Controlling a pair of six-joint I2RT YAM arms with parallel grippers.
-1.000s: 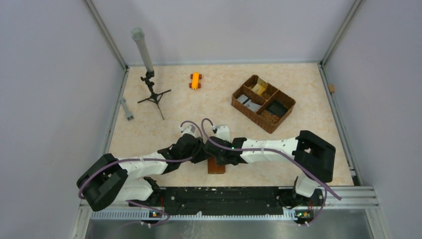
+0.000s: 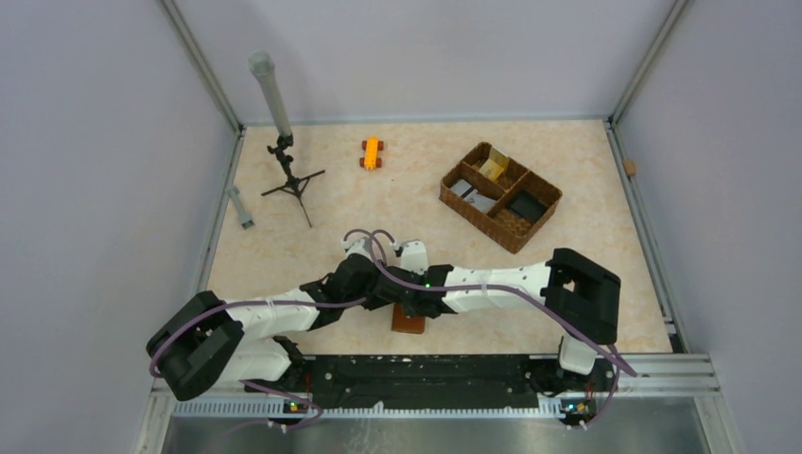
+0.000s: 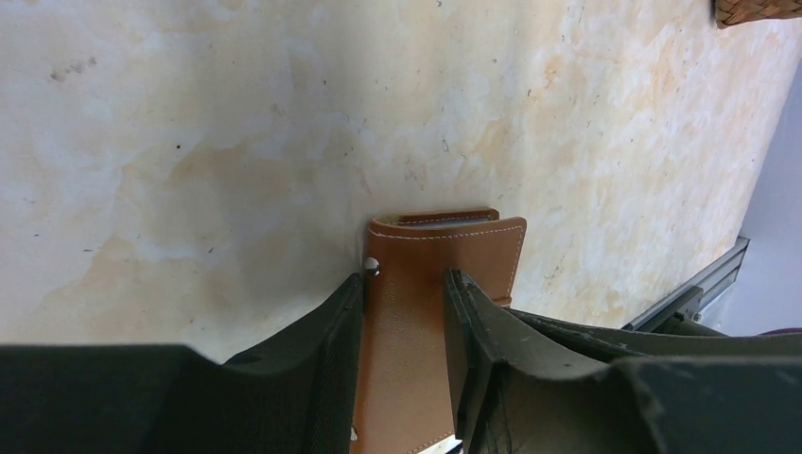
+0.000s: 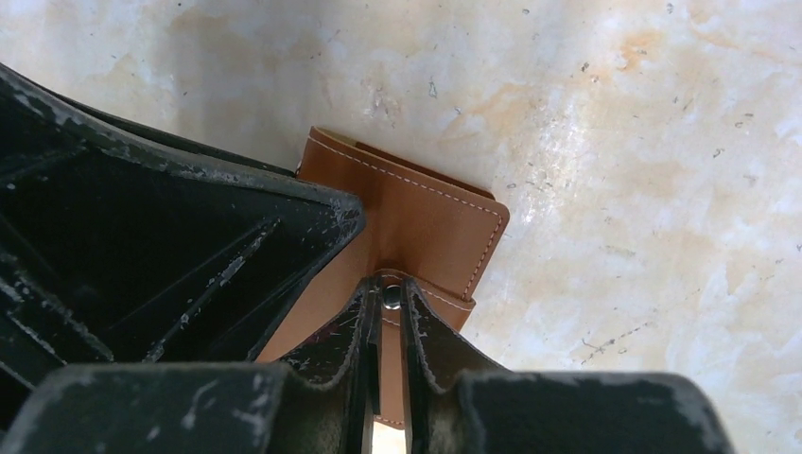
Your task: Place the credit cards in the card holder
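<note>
The brown leather card holder [image 2: 408, 320] lies on the table beneath both arms in the top view. In the left wrist view, my left gripper has one fingertip at the holder's left edge and the other over the middle of its cover near its top end, part open. In the right wrist view, my right gripper is over the holder [image 4: 416, 227] at the snap strap, a narrow gap between its fingertips around the metal snap. A black finger of the other gripper lies across the holder's left side. No card is clearly identifiable.
A divided wicker basket [image 2: 501, 197] with items inside stands at the back right. An orange toy car [image 2: 372, 151] and a tripod [image 2: 293, 184] are at the back left. The table is clear around the holder.
My right arm has shifted slightly left in the top view, and the card holder has moved a few pixels left with it. The left arm looks unchanged.
</note>
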